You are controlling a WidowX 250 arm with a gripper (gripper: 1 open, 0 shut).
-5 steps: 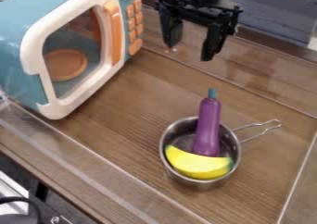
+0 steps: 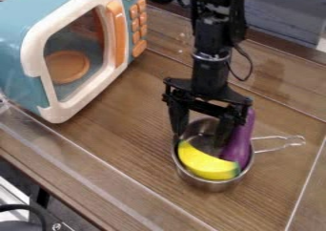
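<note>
My black gripper [image 2: 204,123] is down at a small steel pot [image 2: 207,180], open, its fingers reaching into the pot's rear part. A yellow banana [image 2: 204,164] lies at the front of the pot. A purple eggplant [image 2: 239,137] leans in the pot at the right, just beside and partly behind the gripper; whether the fingers touch it I cannot tell. The pot's handle [image 2: 283,139] sticks out to the right.
A blue toy microwave [image 2: 32,53] with an orange plate inside stands at the left. The wooden table [image 2: 114,158] is otherwise clear to the left of the pot and behind it. Its front edge runs along the lower left.
The arm has come down from the back of the table to the pot, and its fingers now sit lower, partly hiding the pot's interior and the eggplant.
</note>
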